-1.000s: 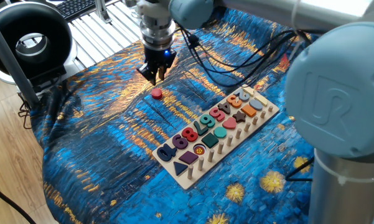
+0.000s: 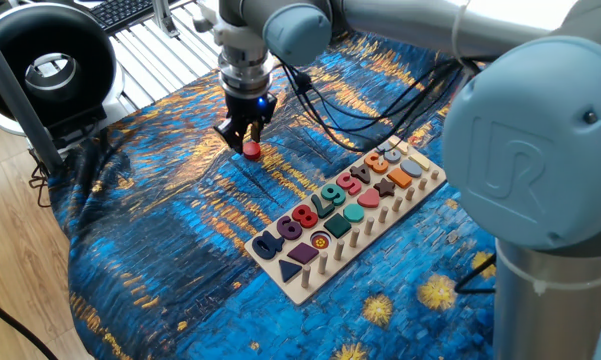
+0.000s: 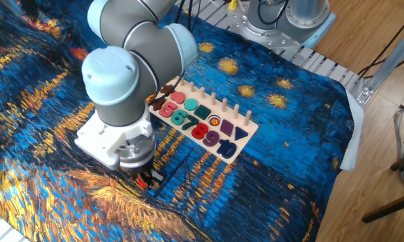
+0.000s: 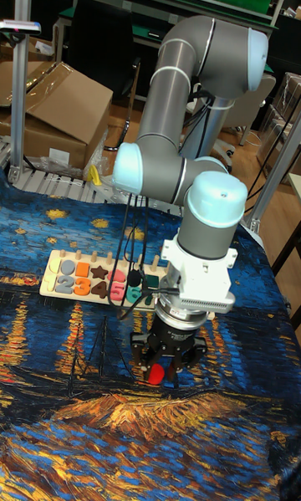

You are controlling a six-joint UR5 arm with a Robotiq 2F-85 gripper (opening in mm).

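A small round red piece (image 2: pixel 252 153) lies on the painted cloth, apart from the wooden puzzle board (image 2: pixel 310 285). My gripper (image 2: pixel 247 146) points down right over it, fingertips low at its sides. Seen in exterior view 3, the red piece (image 4: pixel 156 375) shows between the spread fingers, and the gripper (image 4: pixel 160 376) looks open. Contact between fingers and piece cannot be made out. In exterior view 2 the arm covers most of the gripper (image 3: pixel 148 180). The board carries coloured numbers and shapes; one round slot (image 2: pixel 321 240) shows a yellow-and-red picture.
A row of upright wooden pegs (image 2: pixel 354 238) runs along one side of the board. Black cables (image 2: pixel 380 125) hang from the arm between gripper and board. Wrinkled cloth (image 2: pixel 150 250) to the left lies free of objects.
My gripper has come down and slightly left, from above the red piece to around it. The red piece and the board have stayed in place.
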